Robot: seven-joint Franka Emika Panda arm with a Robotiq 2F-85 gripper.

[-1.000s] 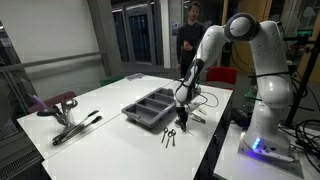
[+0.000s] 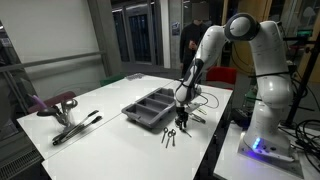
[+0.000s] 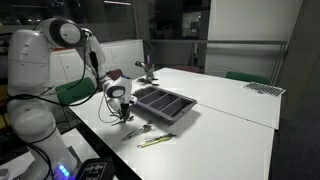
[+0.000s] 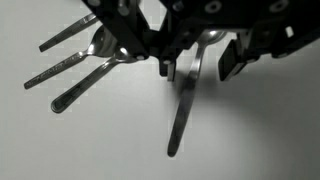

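Note:
My gripper is low over the white table, its fingers (image 4: 230, 62) apart. A single metal utensil (image 4: 183, 115) runs between and below them, its handle pointing toward the bottom of the wrist view; its head is partly hidden by the gripper. To the left lie several more utensils, among them a spoon (image 4: 85, 86) and another spoon (image 4: 63, 66). In exterior view 1 the gripper (image 2: 182, 121) is just behind the loose utensils (image 2: 168, 136). A grey divided tray (image 2: 137, 113) stands beside it.
Dark-handled tools (image 2: 68, 118) and tongs (image 2: 92, 117) lie on the left of the table. Yellowish utensils (image 3: 156, 142) rest near the tray in exterior view 2. The right side of the table there is bare but for a checkered board near the back.

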